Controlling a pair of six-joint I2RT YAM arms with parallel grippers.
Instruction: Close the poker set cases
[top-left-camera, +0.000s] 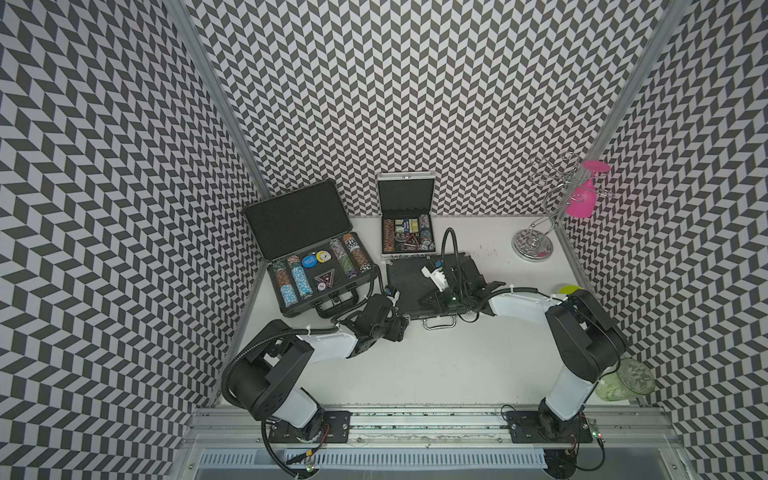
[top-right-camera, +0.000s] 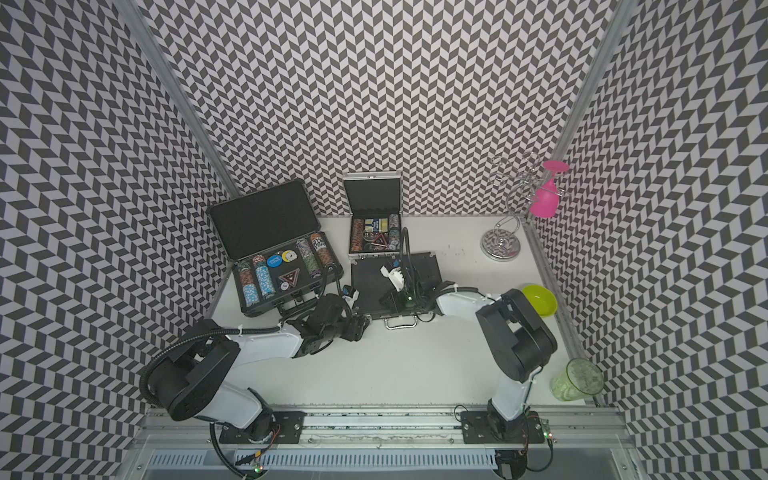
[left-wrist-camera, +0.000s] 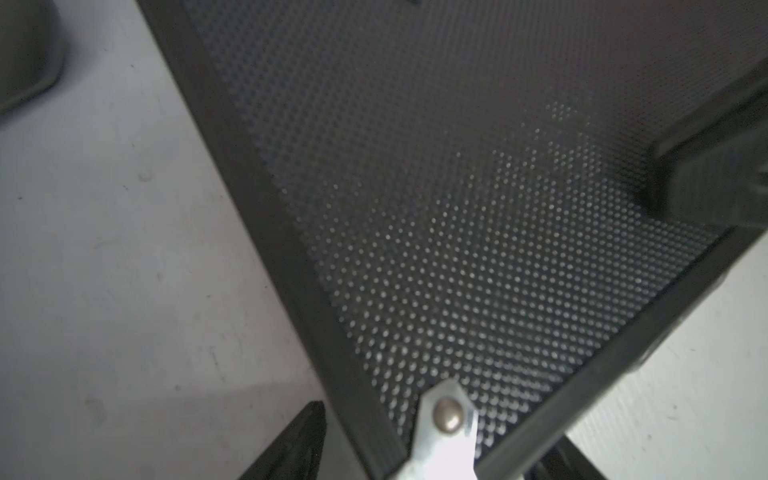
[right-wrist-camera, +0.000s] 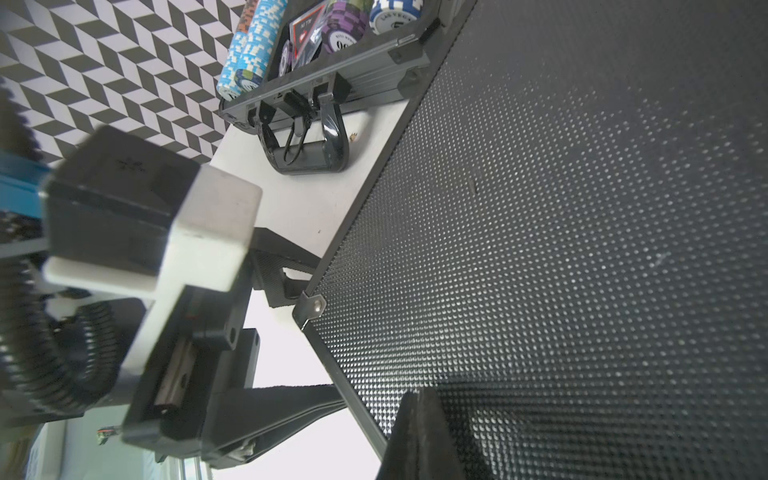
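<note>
A black case (top-right-camera: 372, 276) with textured lid lies closed at the centre, its handle toward me. Left of it a larger case (top-left-camera: 296, 217) stands open, full of chips; a small silver case (top-right-camera: 372, 192) stands open behind. My left gripper is part open at the closed case's front-left corner; its fingertips are at the frame's bottom edge in the left wrist view. My right gripper is shut, its fingertips on the closed case's lid, with nothing seen between them.
A chrome stand with pink shapes (top-left-camera: 581, 200) is at the back right. A yellow bowl (top-right-camera: 540, 301) and green glass container (top-right-camera: 576, 380) sit along the right side. The front middle of the table is clear.
</note>
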